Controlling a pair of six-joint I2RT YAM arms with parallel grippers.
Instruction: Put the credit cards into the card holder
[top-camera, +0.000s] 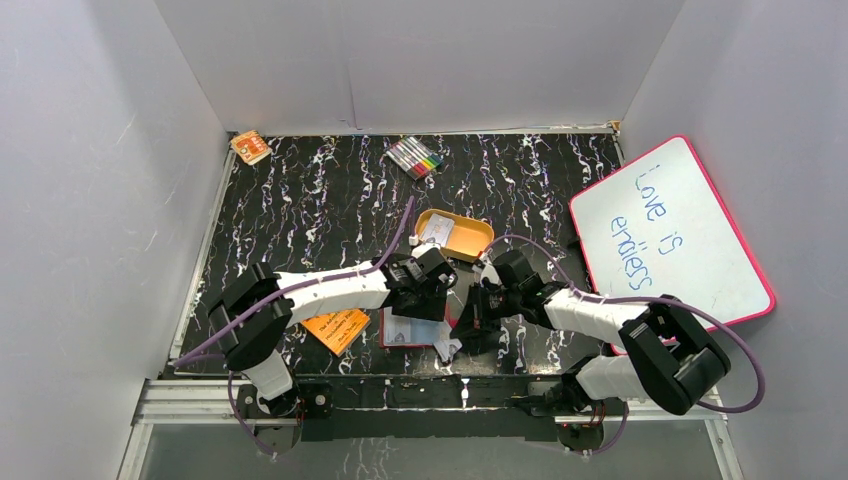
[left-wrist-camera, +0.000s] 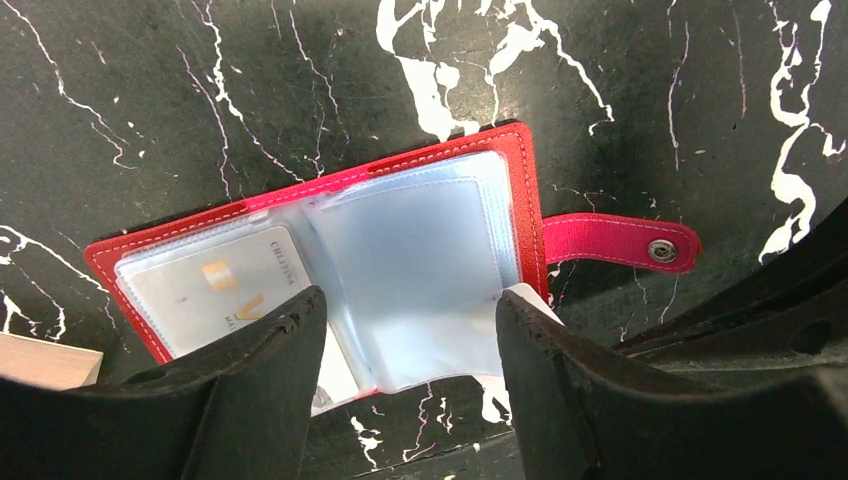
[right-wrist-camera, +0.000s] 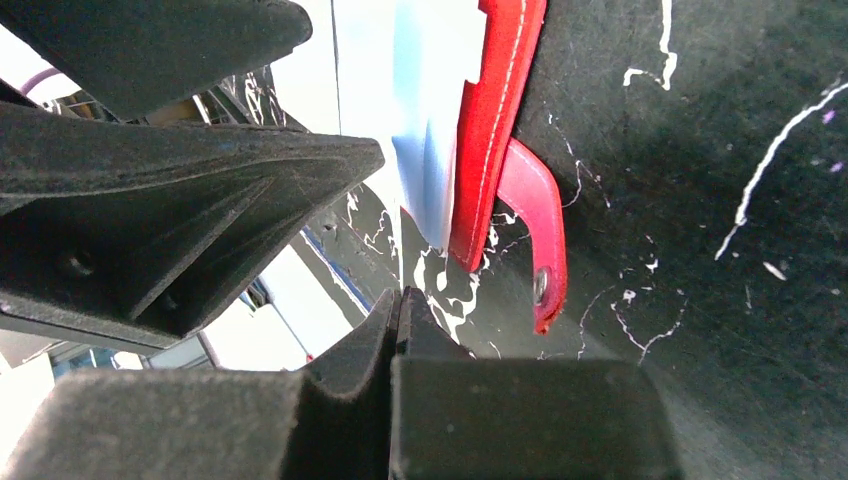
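Note:
The red card holder (left-wrist-camera: 527, 190) lies open at the table's front, clear sleeves facing up, its strap (left-wrist-camera: 610, 238) out to the right. A card (left-wrist-camera: 205, 290) sits in its left sleeve. My left gripper is open above the holder. My right gripper is shut on a white card, seen nearly edge-on at the right sleeve's edge; whether it is inside the sleeve I cannot tell. A yellow tray (top-camera: 467, 240) behind holds another white card (top-camera: 437, 230).
An orange book (top-camera: 330, 328) lies left of the holder, markers (top-camera: 414, 157) and a small orange packet (top-camera: 250, 147) at the back. A whiteboard (top-camera: 670, 230) stands at the right. The back right of the table is clear.

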